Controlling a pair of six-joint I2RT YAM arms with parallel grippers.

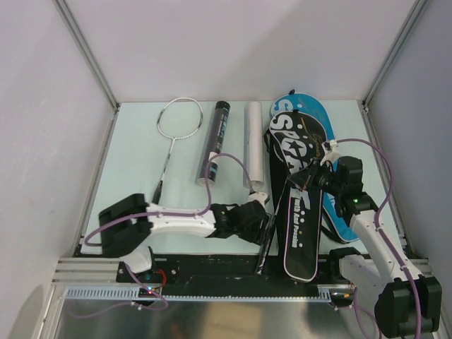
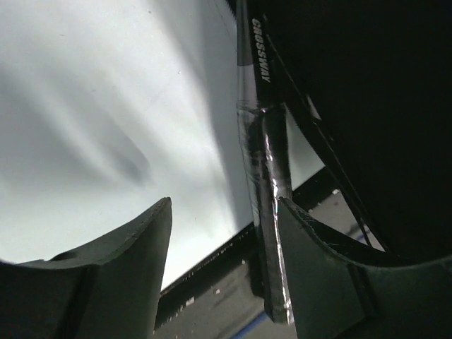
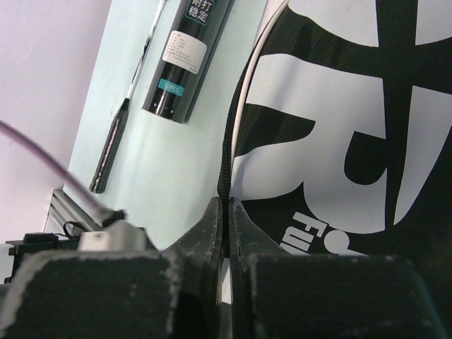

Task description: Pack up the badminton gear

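A black racket bag (image 1: 300, 226) with white lettering lies on top of a blue bag (image 1: 311, 104). My right gripper is shut on the black bag's left edge (image 3: 233, 134), which runs up from between the fingertips. A racket handle (image 2: 267, 152), dark and marked CROSSWAY, lies along the bag's left side and sticks out past the table's front edge. Above that handle, my left gripper stands open, the handle nearer its right finger. The handle's upper end and the racket head are hidden in the top view.
Another racket (image 1: 170, 145) lies at the left of the white table (image 1: 131, 155). A dark shuttlecock tube (image 1: 214, 141) and a white tube (image 1: 254, 145) lie between it and the bags. Bare table shows at the left.
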